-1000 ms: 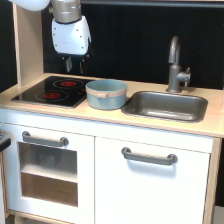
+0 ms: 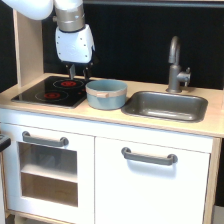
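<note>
A grey-blue pot (image 2: 106,95) stands on the wooden counter, between the black stove top and the sink. My gripper (image 2: 79,73) points down at the end of the white arm, above the stove's right back part and just left of the pot. Its dark fingers stand apart, and nothing shows between them. Whether a fingertip touches the pot's rim is too small to tell.
The stove top (image 2: 45,92) has red burner rings and is bare. To the right are a metal sink (image 2: 168,112) and a tall dark faucet (image 2: 177,70). Below, the cabinet has a white door (image 2: 150,190) and an oven door with a window (image 2: 48,165).
My gripper has come down and slightly to the right, closer to the pot's left rim. The pot has not visibly moved.
</note>
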